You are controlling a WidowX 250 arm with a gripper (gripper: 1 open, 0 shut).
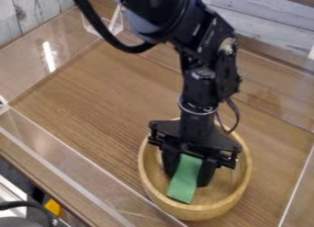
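My black gripper (192, 155) reaches down into a round wooden bowl (223, 199) at the lower right of the camera view. It is shut on a green block (185, 183), which lies tilted inside the bowl, its upper end hidden between the dark fingers.
The wooden floor of the work area is clear to the left and behind (98, 93). Clear walls edge it at the left and front, with a white wall at the back. A black cable and a small yellow object (51, 206) lie outside at the lower left.
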